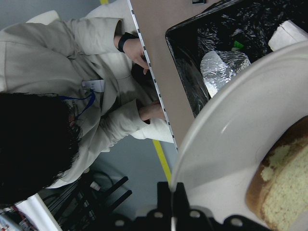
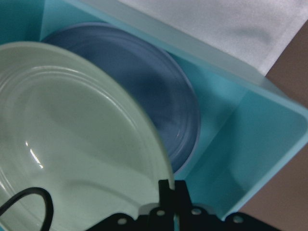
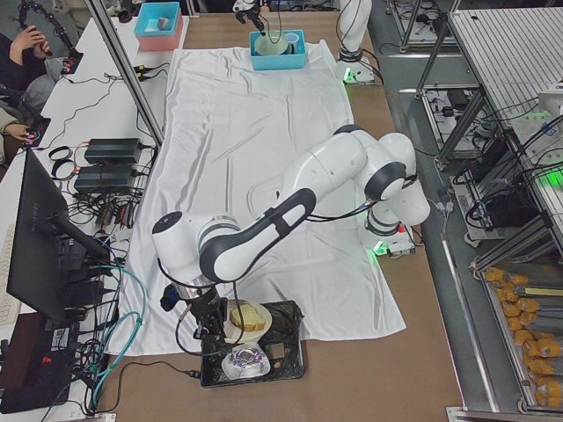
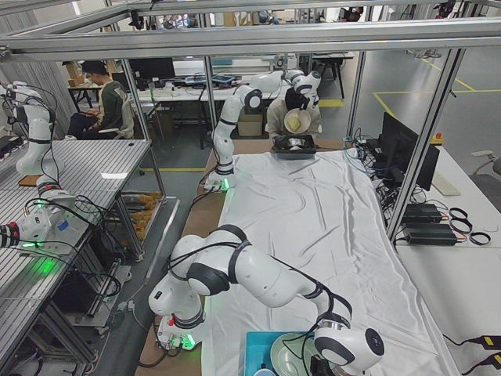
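Observation:
A white plate (image 1: 221, 144) holding a piece of bread (image 1: 281, 183) is gripped at its rim by my left gripper, which is shut on it above a black bin (image 3: 295, 369) lined with dark plastic, holding crumpled foil (image 3: 244, 360) and white scraps. At the other end of the cloth, my right gripper is shut on the rim of a pale green plate (image 2: 77, 134), over a light blue tub (image 2: 260, 139) that has a blue plate (image 2: 163, 96) inside.
A white cloth (image 3: 246, 123) covers the table between bin and tub, mostly clear. A person (image 1: 86, 125) sits just beyond the bin's edge. A monitor (image 3: 40, 237) and cables stand along the side desk.

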